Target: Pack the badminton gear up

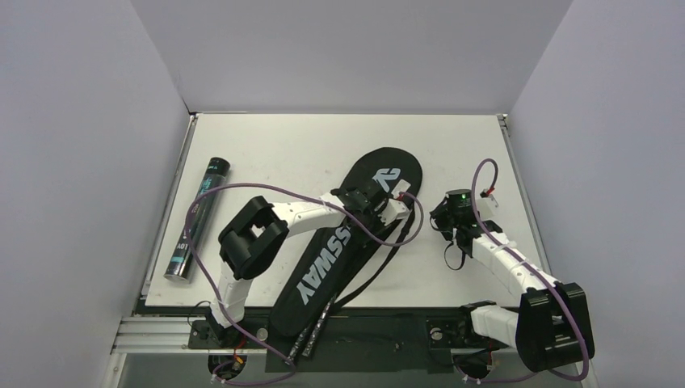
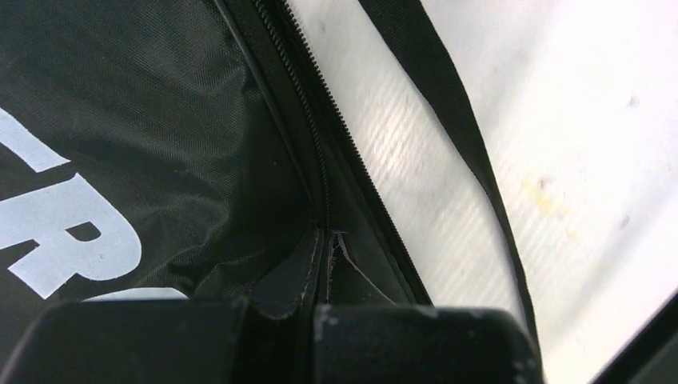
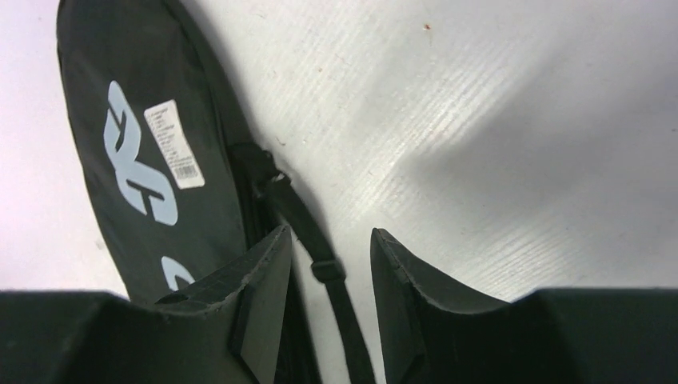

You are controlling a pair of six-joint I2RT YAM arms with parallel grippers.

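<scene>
A black badminton bag with white lettering lies slantwise across the table, tilted toward the front edge. Two racket handles stick out at its lower end. Over the bag's right edge, my left gripper is shut. In the left wrist view the zipper runs down to the shut fingertips; whether anything thin is between them cannot be seen. My right gripper is open and empty, to the right of the bag, with the black strap beyond its fingers in the right wrist view.
A dark shuttlecock tube lies at the table's left side. The tabletop is bare at the back and on the right. Grey walls close in both sides, and purple cables loop over the arms.
</scene>
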